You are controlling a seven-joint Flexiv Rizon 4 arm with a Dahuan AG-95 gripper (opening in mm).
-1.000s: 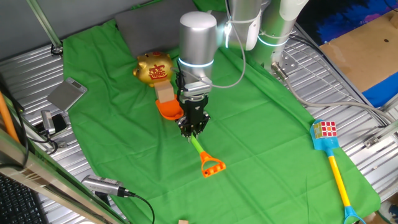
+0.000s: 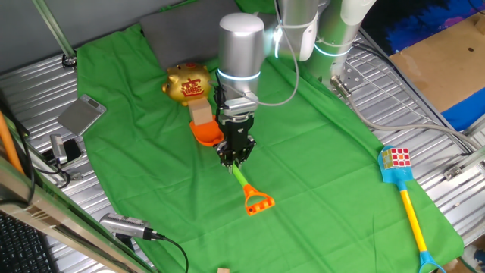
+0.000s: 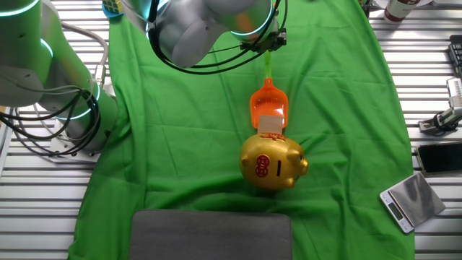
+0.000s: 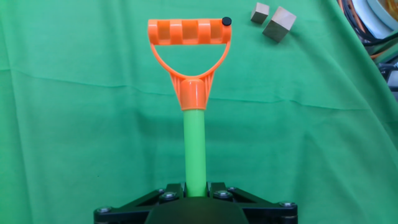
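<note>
A toy shovel with an orange blade (image 3: 268, 97), green shaft (image 4: 194, 146) and orange D-shaped grip (image 4: 189, 32) lies on the green cloth. My gripper (image 2: 236, 161) is shut on its shaft; in the wrist view dark fingers (image 4: 214, 188) press close on both sides of it. At the blade's front edge sits a wooden block (image 2: 201, 111); how much of it rests on the blade I cannot tell. Just beyond the block stands a gold piggy bank (image 3: 268, 162). In exterior view 2 the arm partly covers the shaft and hides the grip.
A blue shovel with a yellow shaft (image 2: 411, 216) lies at the right, a puzzle cube (image 2: 396, 158) on its blade. Two small wooden blocks, one larger (image 4: 280, 24), lie beyond the orange grip. A dark grey pad (image 3: 209, 235) lies behind the bank.
</note>
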